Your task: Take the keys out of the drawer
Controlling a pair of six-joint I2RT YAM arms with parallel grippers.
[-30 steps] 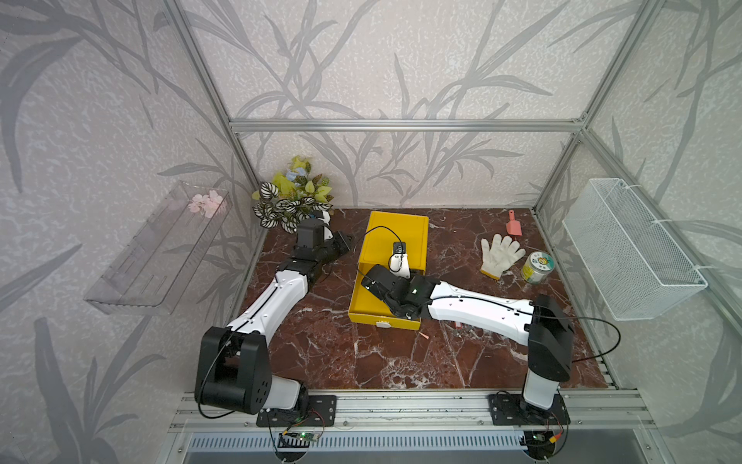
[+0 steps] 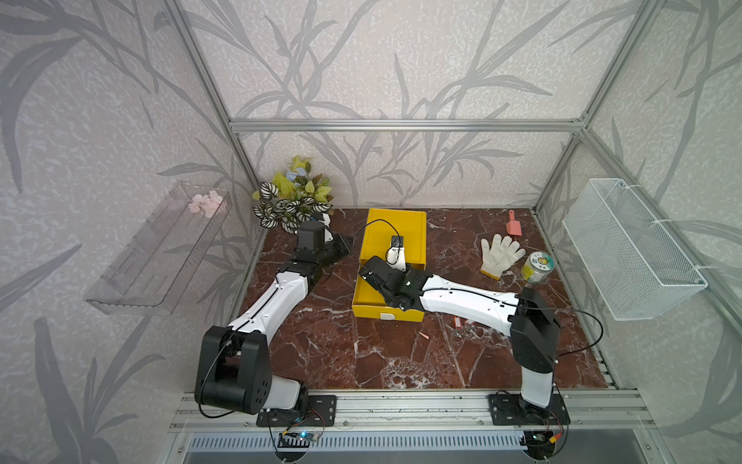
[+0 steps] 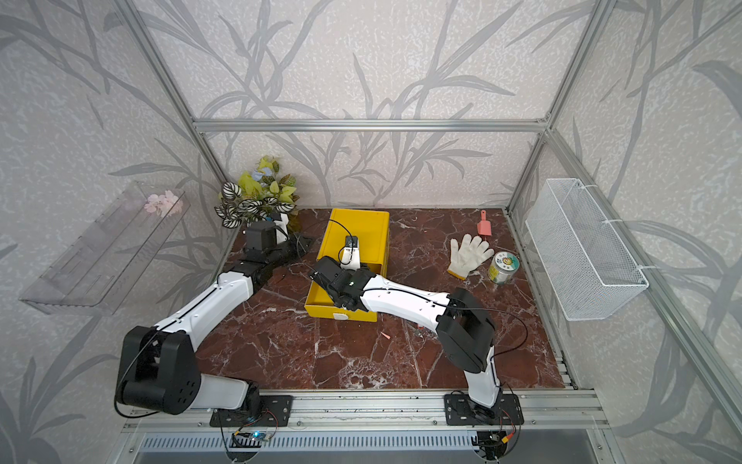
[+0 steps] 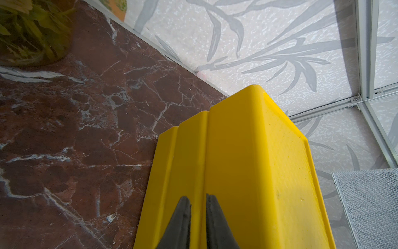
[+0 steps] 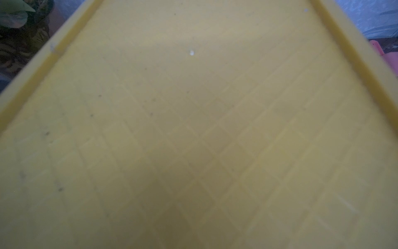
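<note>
A yellow drawer box (image 2: 386, 313) stands mid-table, its drawer pulled toward the front. My right gripper (image 2: 371, 274) is over the front drawer compartment. Its wrist view shows only close yellow patterned plastic (image 5: 207, 124), with the fingers out of sight, and the drawer's contents are largely hidden by that arm. No keys can be made out. My left gripper (image 2: 344, 246) is left of the box, facing its yellow side wall (image 4: 232, 157) in the left wrist view; its fingertips (image 4: 211, 201) stand a small gap apart.
Leafy plants (image 2: 293, 197) stand at back left. A glove (image 2: 501, 255), can (image 2: 538, 267) and pink scoop (image 2: 514, 226) lie at right. A wire basket (image 2: 633, 247) hangs at right, a clear tray (image 2: 154, 255) at left. Small bits lie in front of the box.
My right arm and gripper have moved slightly back and left. The yellow box has shifted slightly toward the back. The left arm is almost unchanged.
</note>
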